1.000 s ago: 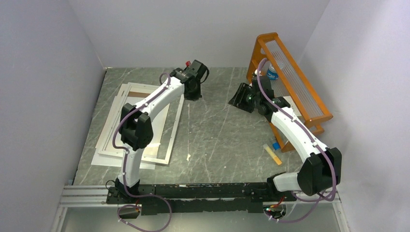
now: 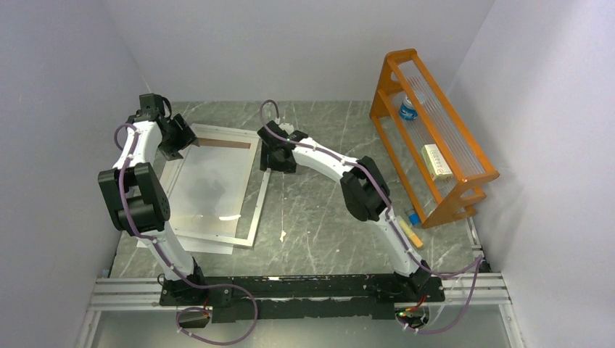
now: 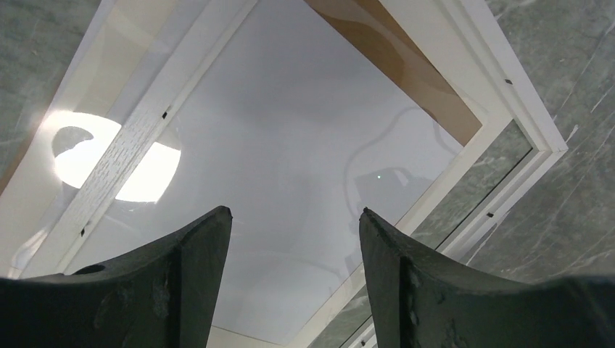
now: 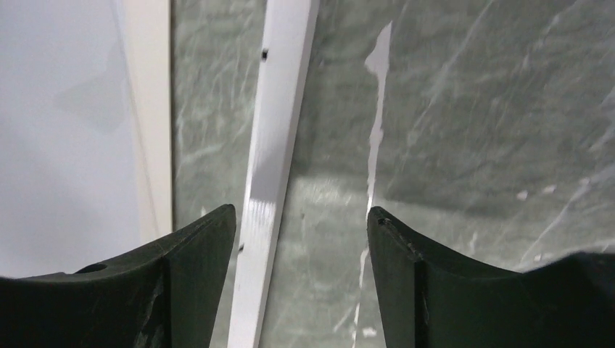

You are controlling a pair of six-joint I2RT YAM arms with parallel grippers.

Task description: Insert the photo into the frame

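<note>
A white frame [image 2: 257, 203] lies at the left of the table, with a pale sheet [image 2: 207, 192] and a brown strip [image 3: 406, 65] inside it; whether the sheet is the photo I cannot tell. Clear film with glare lies along the frame's left side. My left gripper is open over the frame's upper left part, nothing between its fingers. My right gripper is open above the frame's right bar [image 4: 272, 145], nothing held.
A wooden rack [image 2: 450, 116] with a can and a box stands at the right, a yellow item [image 2: 408, 232] near it. The table's middle is clear. White sheets stick out below the frame.
My left gripper has moved left from the table's middle to over the frame's upper left. My right gripper has moved left from beside the rack to the frame's right side.
</note>
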